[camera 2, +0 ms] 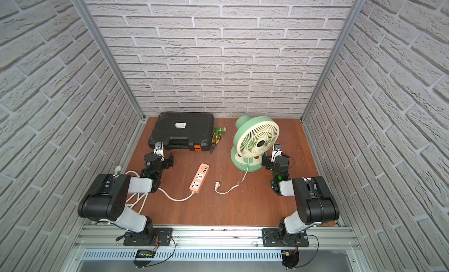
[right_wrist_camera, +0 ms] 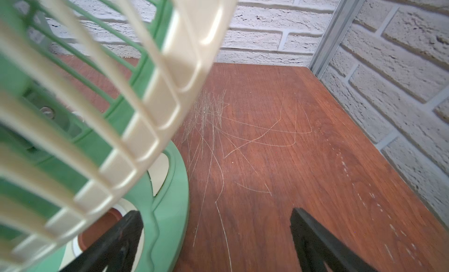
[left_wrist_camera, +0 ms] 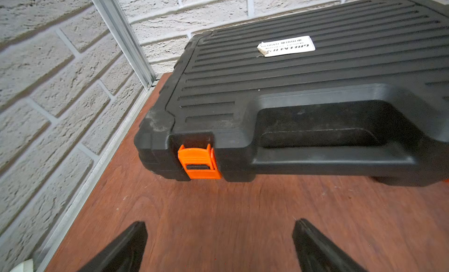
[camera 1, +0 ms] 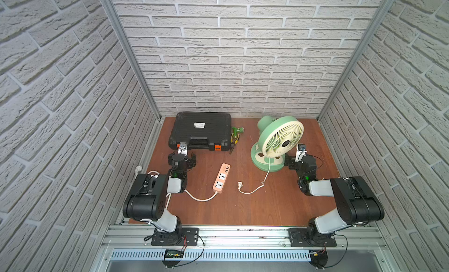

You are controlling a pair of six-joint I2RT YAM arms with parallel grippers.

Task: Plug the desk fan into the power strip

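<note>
The green and cream desk fan (camera 1: pixel 281 137) stands at the right of the table. Its white cord (camera 1: pixel 267 176) curves down to a white plug (camera 1: pixel 240 184) lying loose mid-table. To the plug's left, apart from it, lies the pink power strip (camera 1: pixel 222 177), sockets facing up. My left gripper is open and empty, in front of the black case. Open too, my right gripper is close by the fan's base (right_wrist_camera: pixel 161 211), which shows behind its left finger; nothing is held.
A black case (camera 1: pixel 201 129) with orange latches sits at the back left. Beside it lie green and yellow-handled tools (camera 1: pixel 235 137). The strip's white cable (camera 1: pixel 198 198) runs left under my left arm. Bare table surrounds the plug.
</note>
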